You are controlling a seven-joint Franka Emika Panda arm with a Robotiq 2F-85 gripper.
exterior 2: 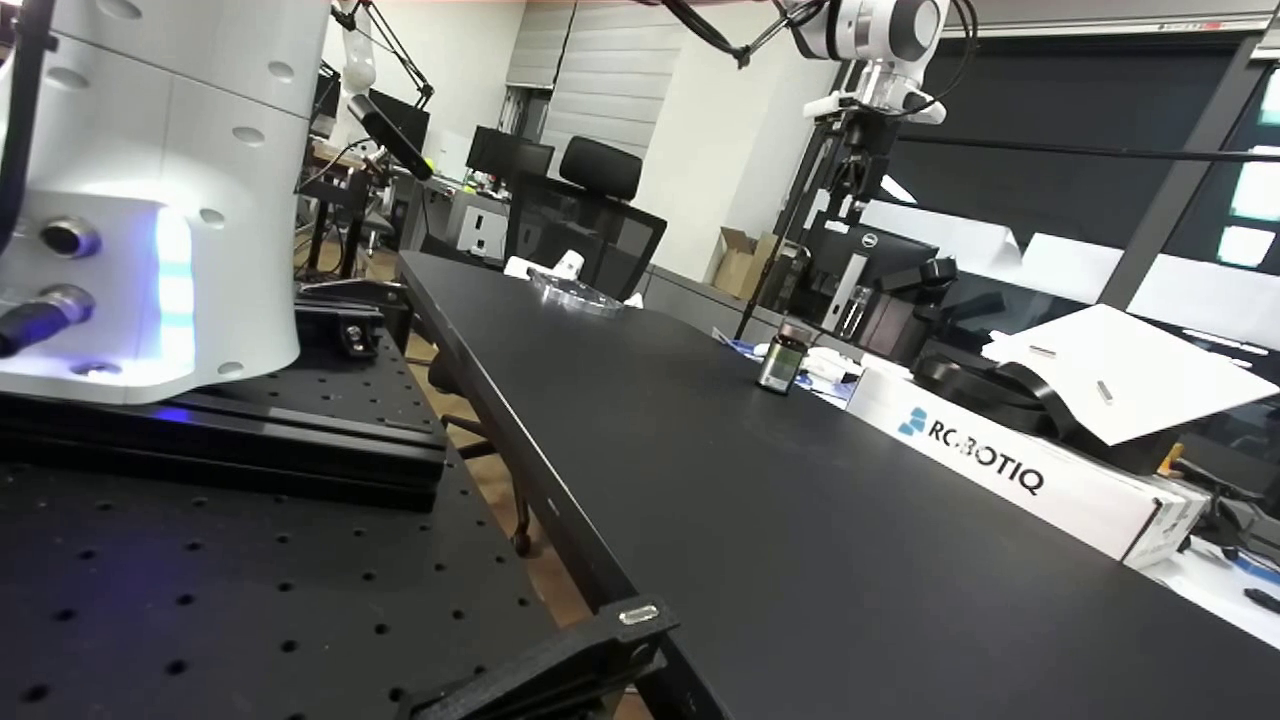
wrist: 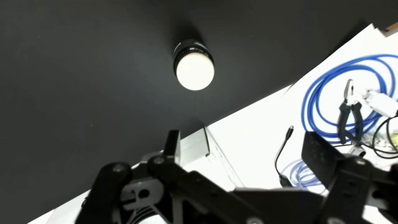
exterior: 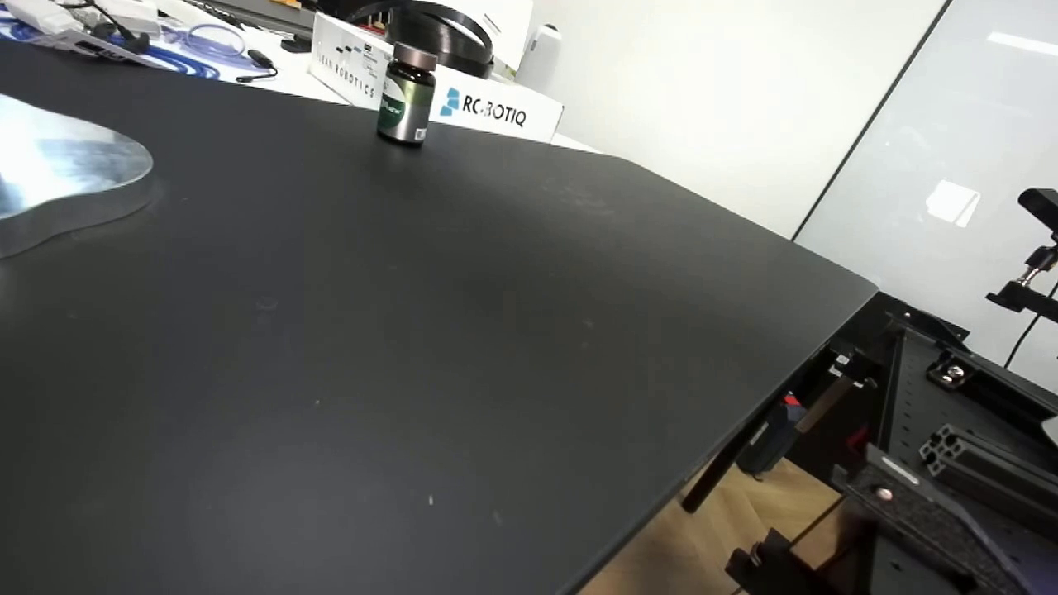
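A dark bottle [exterior: 407,99] with a green label and brownish cap stands upright near the table's far edge in exterior view 1. From above, the wrist view shows the bottle's cap [wrist: 195,71] as a pale disc. My gripper is open, its fingers wide apart and nothing held between them; the bottle lies beyond the fingertips, toward the top of that picture. In exterior view 2 the gripper [exterior 2: 854,198] hangs high above the table, well over the bottle [exterior 2: 785,359]. A clear, shallow tray [exterior: 69,168] rests on the table at the left.
A white Robotiq box [exterior 2: 996,450] borders the table's far edge, close to the bottle. Beyond that edge lie a blue cable [wrist: 317,93], pliers [wrist: 349,112] and other cords on a white surface. The middle of the black table [exterior: 446,327] is bare.
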